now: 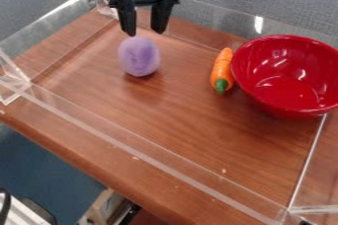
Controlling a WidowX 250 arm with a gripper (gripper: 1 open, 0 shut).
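My black gripper hangs at the top centre, fingers apart and open, with nothing between them. Below it, a purple oval object rests on the wooden surface. An orange toy carrot with a green top lies to the right, beside a large red bowl, which looks empty.
Clear plastic walls border the wooden surface. The middle and front of the surface are bare. A grey wall stands behind, and a dark blue area shows at the lower left.
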